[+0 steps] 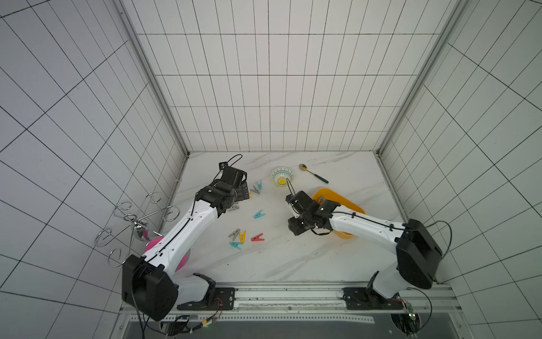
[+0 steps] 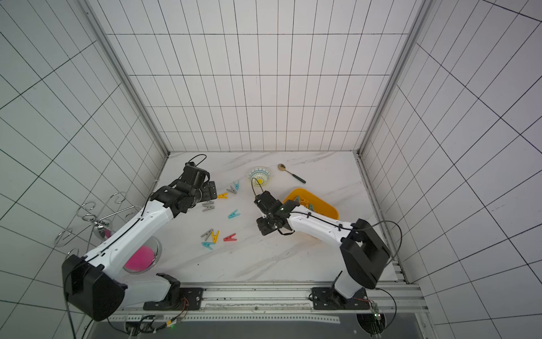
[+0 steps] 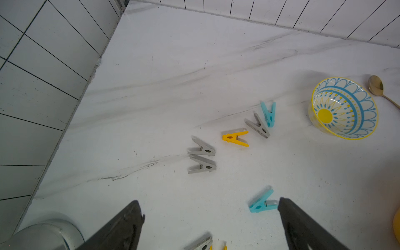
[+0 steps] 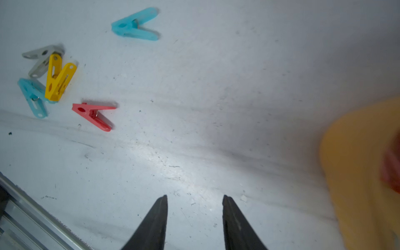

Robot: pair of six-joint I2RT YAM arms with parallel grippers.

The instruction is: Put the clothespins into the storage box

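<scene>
Loose clothespins lie across the left half of the table. In the right wrist view a red clothespin (image 4: pixel 93 114) lies apart; beside it are a yellow one (image 4: pixel 59 80), a grey one and a blue one in a cluster, with another blue clothespin (image 4: pixel 134 25) farther back. Grey clothespins (image 3: pixel 203 164) and a yellow one (image 3: pixel 235 138) lie below my left gripper, which stands open and empty. My right gripper is part open with nothing between its fingers, over bare table left of the orange storage box (image 2: pixel 324 209). Clothespins inside the box are partly hidden by the arm.
A patterned bowl (image 3: pixel 343 108) stands at the back, with a gold-coloured spoon (image 1: pixel 314 173) to its right. A metal rack (image 1: pixel 135 223) and a pink round thing (image 2: pixel 141 258) are at the left edge. The table's front middle is clear.
</scene>
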